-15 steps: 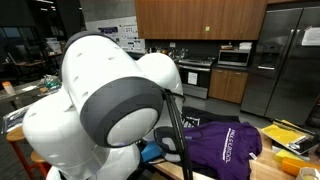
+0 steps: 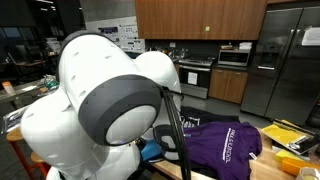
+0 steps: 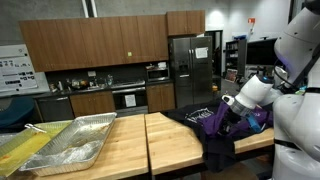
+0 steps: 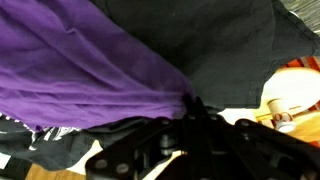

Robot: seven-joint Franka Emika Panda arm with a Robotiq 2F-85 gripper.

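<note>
A purple cloth [image 2: 222,146] lies bunched on the table, with a black cloth [image 2: 205,117] behind and beneath it. In the wrist view the purple cloth [image 4: 85,65] narrows to a point at the fingertips of my gripper. The gripper is shut, with the tip of this cloth apparently pinched in it; the fingertips are dark and small. The black cloth [image 4: 215,45] spreads out beside them. From the second exterior view, dark cloth [image 3: 218,152] hangs over the table's front. My arm hides the gripper in the first exterior view.
A yellow item [image 2: 284,133] and another yellow object [image 2: 293,163] lie to the right of the cloths. A foil tray [image 3: 75,142] rests on the table's left part in the second exterior view. Bare wooden tabletop [image 3: 125,148] shows to its right.
</note>
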